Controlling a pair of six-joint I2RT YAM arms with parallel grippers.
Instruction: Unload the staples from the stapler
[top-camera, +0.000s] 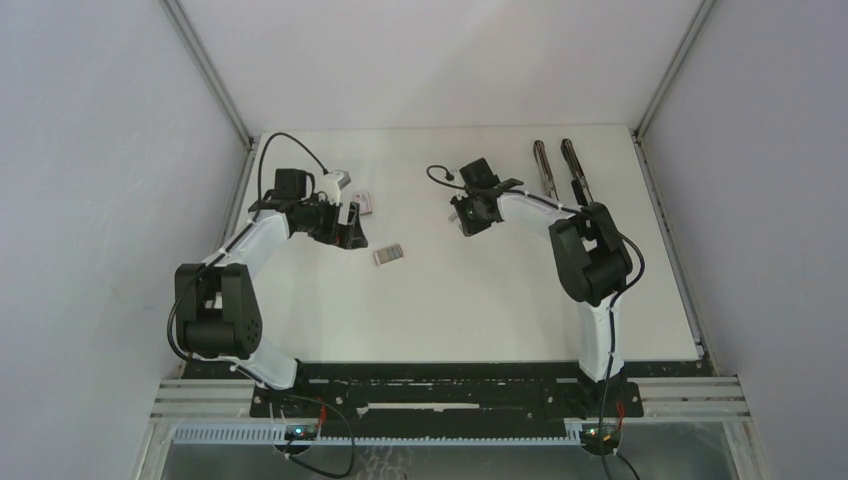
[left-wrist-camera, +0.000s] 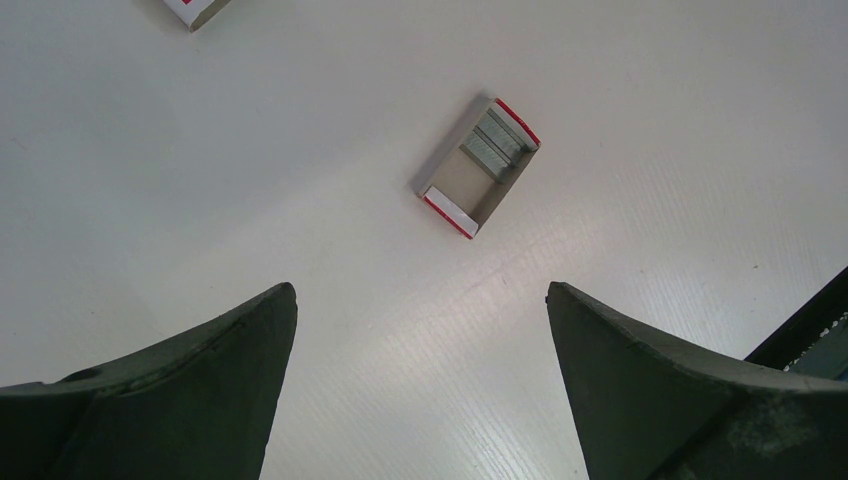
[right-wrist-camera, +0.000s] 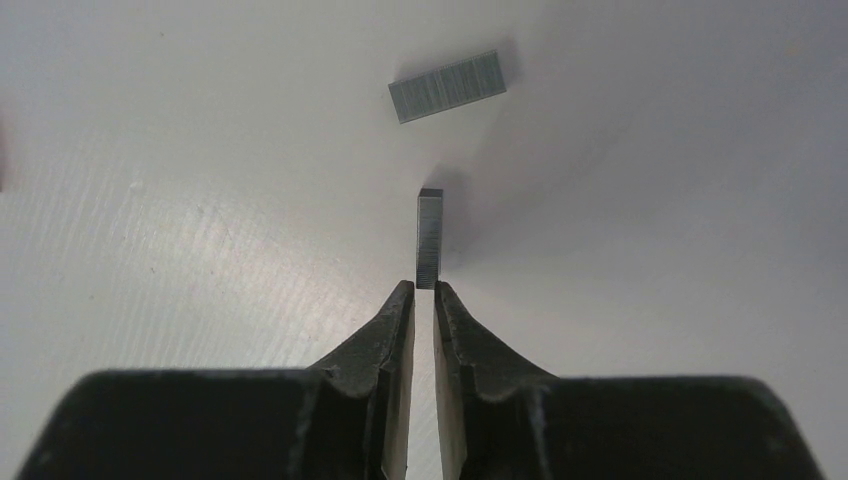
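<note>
Under my right gripper, a short strip of staples (right-wrist-camera: 429, 235) lies on the table. The strip's near end sits between the fingertips, which stand close together; whether they press on it is unclear. My left gripper is open and empty, over bare table short of a small box tray (left-wrist-camera: 463, 180), which holds a few staple strips at one end. Toward the back right lie two long dark stapler-like pieces, one on the left (top-camera: 545, 168) and one on the right (top-camera: 573, 165).
Just beyond the strip is a wider block of staples (right-wrist-camera: 447, 87). A red-and-white box (top-camera: 363, 203) lies beside the left gripper, farther back. The table's front middle is clear.
</note>
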